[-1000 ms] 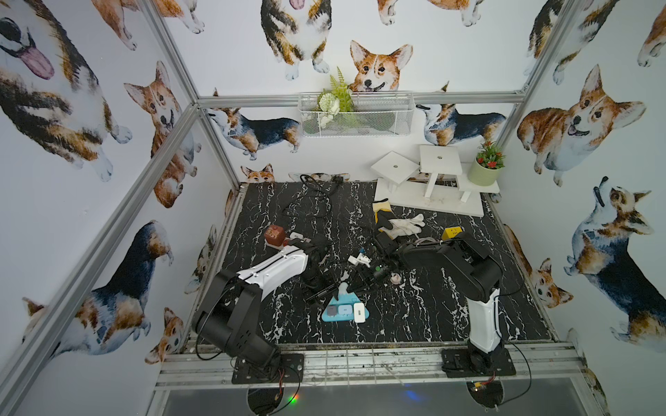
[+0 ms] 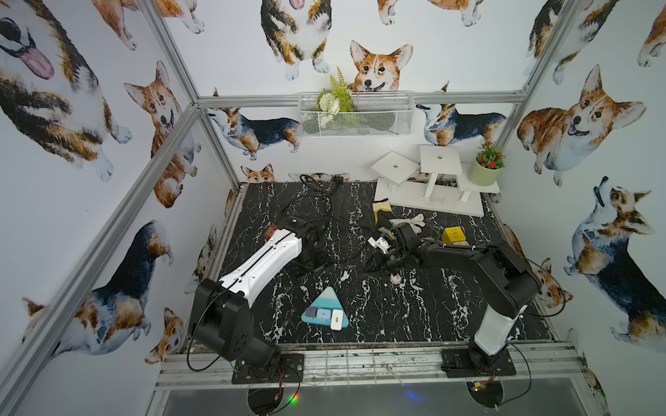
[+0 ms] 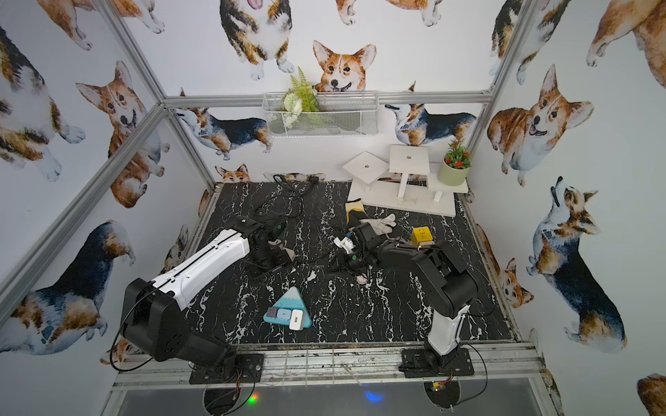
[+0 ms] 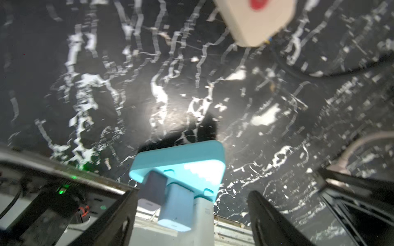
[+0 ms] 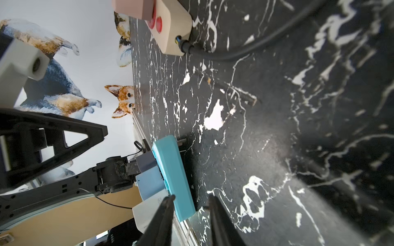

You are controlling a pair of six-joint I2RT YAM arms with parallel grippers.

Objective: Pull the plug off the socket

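A teal triangular socket lies at the front centre with several adapters plugged along one edge: dark grey, pale blue and white. The left wrist view shows my left gripper open above the socket, fingers spread around the adapters in view, not visibly touching. My right gripper is part open with nothing seen between its fingers, right of and behind the socket. A cream block with red switches and a black cable lies beyond.
A glove, a yellow cube and a white tiered stand with a potted plant are at the back right. Black cables lie at the back left. The front right of the table is clear.
My left arm has lifted and moved back and left. My right arm has shifted, its elbow swinging right. The teal socket has moved left along the front of the table.
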